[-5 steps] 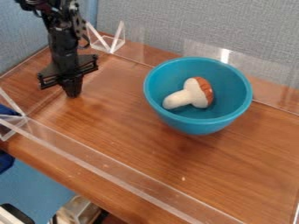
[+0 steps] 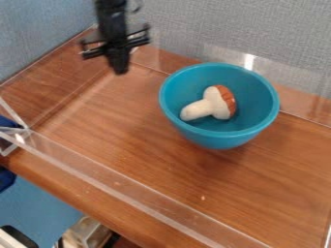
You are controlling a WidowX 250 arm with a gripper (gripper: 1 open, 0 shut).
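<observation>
My black gripper hangs at the upper left, raised above the wooden table, blurred, its fingers together with nothing visible between them. A teal bowl stands right of centre, holding a toy mushroom with a white body and orange-brown top, lying on its side.
The wooden table has clear plastic borders along its sides and grey and blue textured walls behind. Its middle and lower right are clear. Dark blue objects sit beyond the left edge.
My gripper has risen and moved to the right, toward the back of the table. The bowl and mushroom have not moved.
</observation>
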